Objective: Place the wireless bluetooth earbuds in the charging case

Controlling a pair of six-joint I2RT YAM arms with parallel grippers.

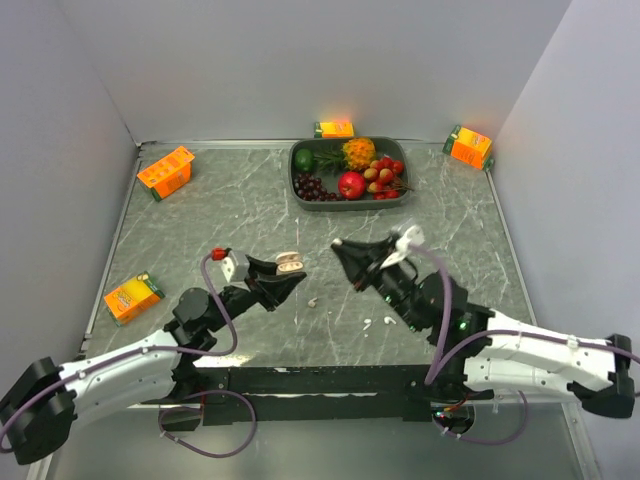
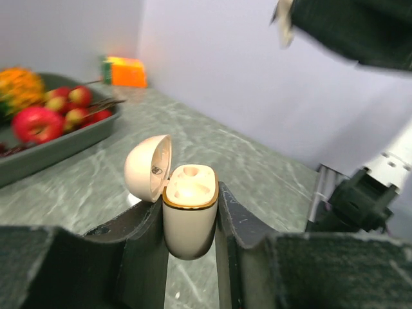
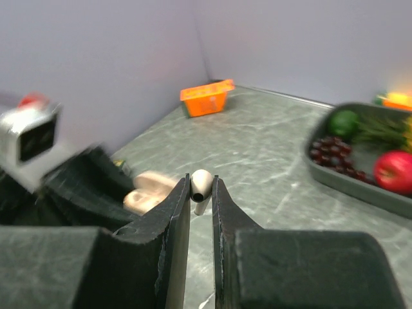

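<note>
My left gripper [image 1: 285,280] is shut on the white charging case [image 2: 189,225], whose lid [image 2: 145,170] stands open over two round slots. My right gripper [image 1: 345,255] is shut on a small white earbud [image 3: 201,183], held up to the right of the case, apart from it; in the right wrist view the case lid [image 3: 154,183] shows behind and left of the earbud, partly hidden by the left gripper. Small white pieces [image 1: 390,321] lie on the marble table below.
A grey tray [image 1: 310,202] of fruit stands at the back middle. Orange boxes [image 1: 166,173] sit at the left, back and back right. The table's middle and sides are largely clear.
</note>
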